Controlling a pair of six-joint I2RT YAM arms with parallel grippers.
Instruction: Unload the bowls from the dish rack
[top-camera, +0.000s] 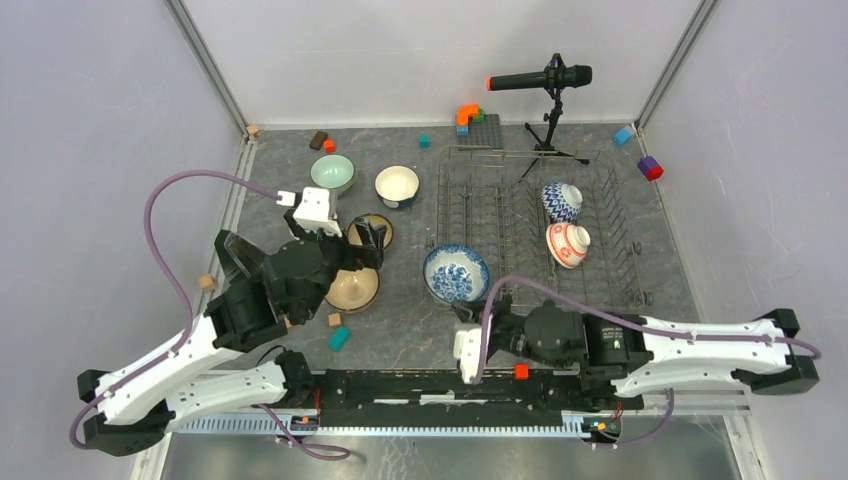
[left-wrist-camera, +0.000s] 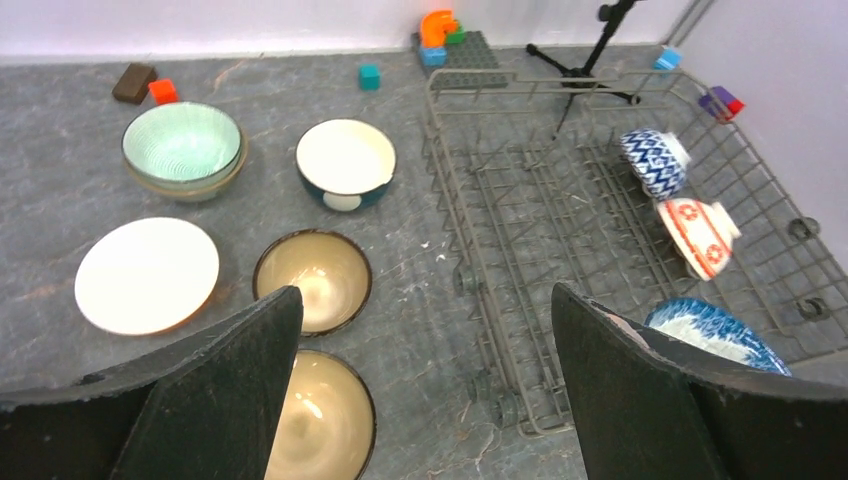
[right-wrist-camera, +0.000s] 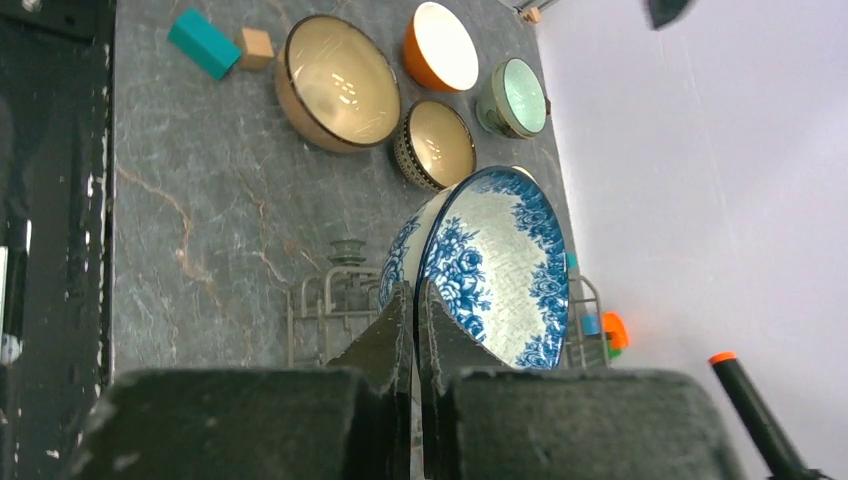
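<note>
My right gripper is shut on the rim of a blue floral bowl (top-camera: 450, 275), held tilted over the front-left of the dish rack (top-camera: 480, 190). Inside the rack at the right are a blue zigzag bowl (top-camera: 561, 200) and an orange-patterned bowl (top-camera: 566, 243). My left gripper is open and empty, above the bowls on the counter: two tan bowls (left-wrist-camera: 315, 400), a green bowl (left-wrist-camera: 182, 140), a cream bowl (left-wrist-camera: 345, 150) and an orange-sided white bowl (left-wrist-camera: 147, 270).
A black tripod (top-camera: 550, 130) stands at the rack's back. Small blocks (top-camera: 338, 338) lie around the counter. Free counter (right-wrist-camera: 190, 280) shows at the front, left of the rack. White walls enclose the sides and back.
</note>
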